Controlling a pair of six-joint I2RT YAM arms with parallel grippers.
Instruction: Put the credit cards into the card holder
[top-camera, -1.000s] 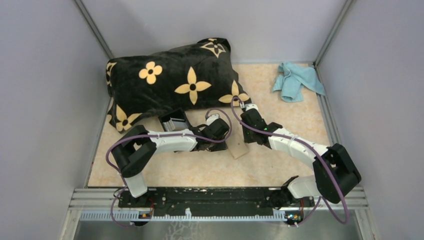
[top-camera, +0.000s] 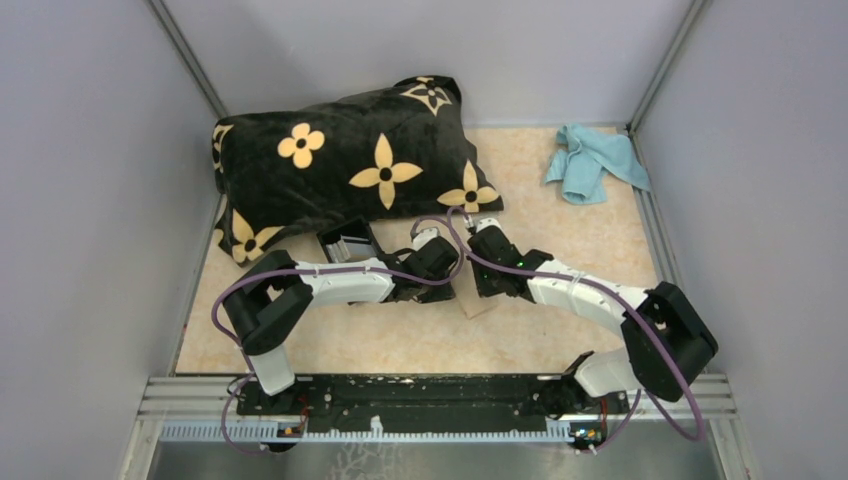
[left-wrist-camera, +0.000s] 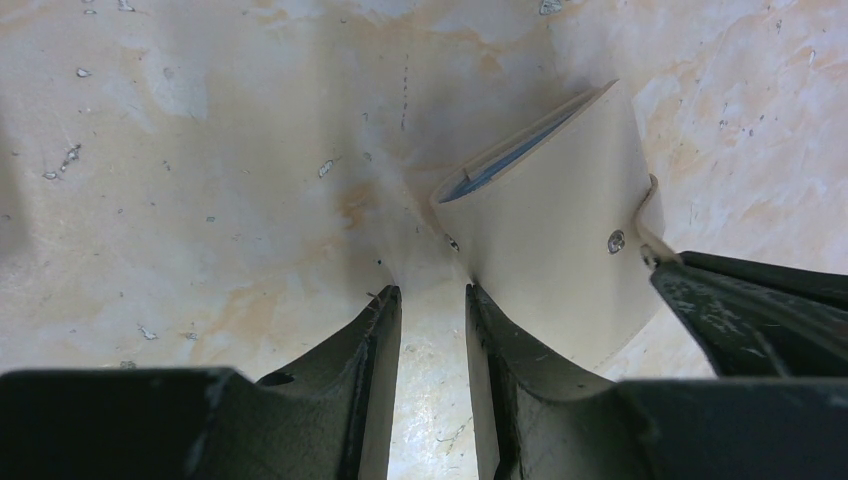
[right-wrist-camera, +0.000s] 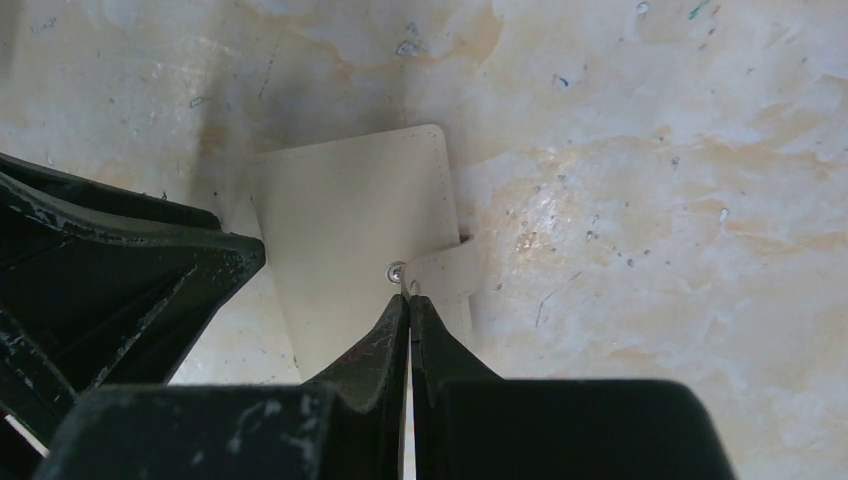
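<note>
The beige card holder stands tilted on the table below both arms, a blue edge showing in its opening. Its strap is raised beside a round metal snap. My left gripper is part open and empty, its right finger at the holder's near left edge; in the top view the left gripper is over that side. My right gripper is shut, its tips at the strap's end; I cannot tell whether the strap is pinched. White cards lie in a black box.
The black box is partly behind the left arm. A dark pillow with yellow flowers fills the back left. A blue cloth lies at the back right. Bare table shows in front.
My right gripper has moved left and toward the front, over the card holder, covering more of it. The left arm looks the same in the top view.
</note>
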